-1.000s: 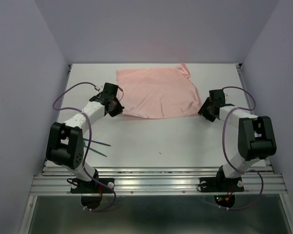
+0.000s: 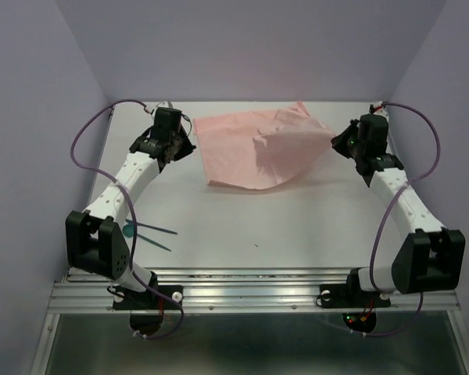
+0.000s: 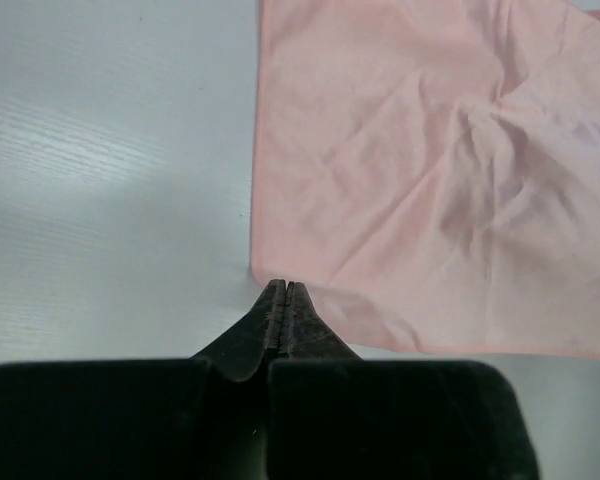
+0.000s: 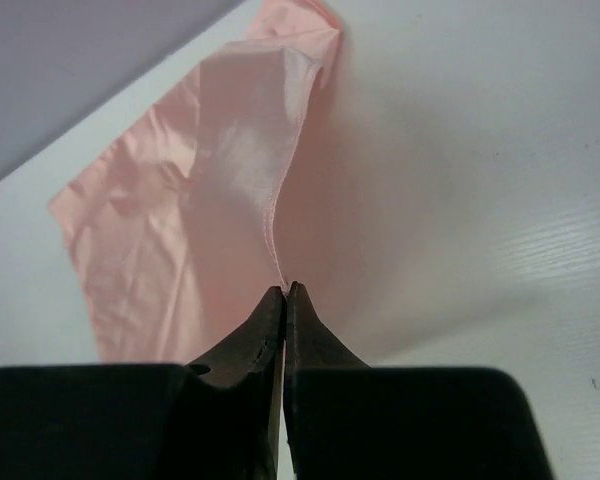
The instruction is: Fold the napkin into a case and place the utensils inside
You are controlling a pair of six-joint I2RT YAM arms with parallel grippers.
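Note:
The pink napkin (image 2: 242, 148) lies on the white table, its right part lifted and folding over. My right gripper (image 2: 337, 141) is shut on that raised edge, which runs down to the fingertips (image 4: 298, 310) in the right wrist view. My left gripper (image 2: 191, 147) is shut with nothing seen between its fingers, above the table by the napkin's left side; the napkin (image 3: 400, 190) lies flat and wrinkled beyond it in the left wrist view. The thin dark and teal utensils (image 2: 152, 227) lie at the front left, partly hidden behind my left arm.
The table (image 2: 258, 226) is clear in front of the napkin and at the front right. Grey walls (image 2: 47, 156) stand at the sides and back.
My right gripper has moved back and raised the napkin's right edge, folding that part over. My left gripper has moved back from the napkin's lower-left edge, which now lies free.

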